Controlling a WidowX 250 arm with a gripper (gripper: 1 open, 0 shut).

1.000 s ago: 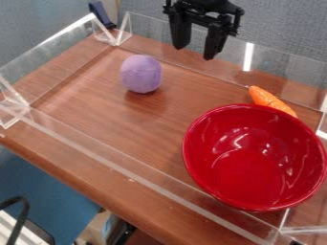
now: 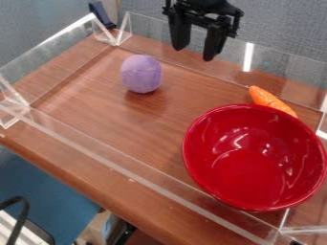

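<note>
My black gripper (image 2: 197, 40) hangs at the top centre, above the back of the wooden tray area, open with nothing visible between its fingers. A purple ball (image 2: 141, 74) rests on the wood at left of centre, below and left of the gripper. A large red bowl (image 2: 254, 161) takes up the lower right, empty inside. An orange carrot (image 2: 269, 99) lies just behind the bowl, partly hidden by its rim.
Clear plastic walls (image 2: 115, 163) border the wooden surface (image 2: 102, 120). Apart from the purple ball, the middle and left of the surface are bare. A cable and other items sit off the table at lower left.
</note>
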